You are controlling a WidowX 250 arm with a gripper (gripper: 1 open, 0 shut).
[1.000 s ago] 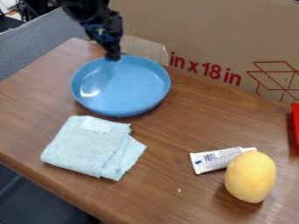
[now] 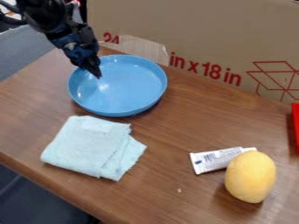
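Observation:
My gripper (image 2: pixel 89 66) is at the upper left, low over the left rear part of a blue plate (image 2: pixel 122 92) on the wooden table (image 2: pixel 163 140). Its fingertips are well inside the plate's rim, over the left rear of its floor. A folded pale blue cloth (image 2: pixel 91 149) lies in front of the plate. A white tube (image 2: pixel 216 158) and a yellow mango-like fruit (image 2: pixel 250 178) lie at the right.
A cardboard box (image 2: pixel 222 44) stands along the back. A red object (image 2: pixel 295 122) sits at the right edge. The table's middle, right of the plate and cloth, is clear. A dark gap lies beyond the left front edge.
My gripper has moved down and to the left, toward the plate's left side. The plate has shifted slightly to the left.

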